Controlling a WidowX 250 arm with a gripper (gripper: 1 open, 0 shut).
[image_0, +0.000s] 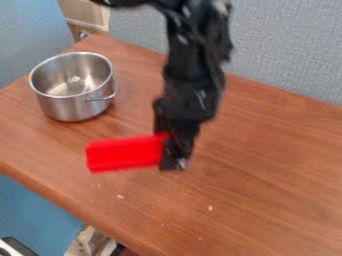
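Note:
A red rectangular block is held at its right end by my black gripper, which is shut on it. The arm hangs down from the top middle, blurred by motion. Left of the arm, at the back of the wooden table, a steel pot with side handles stands upright and empty. The block is below and to the right of the pot, apart from it.
The wooden table is clear on the right and in front. Its left edge runs diagonally past the pot, with a blue surface beyond. A grey wall stands behind.

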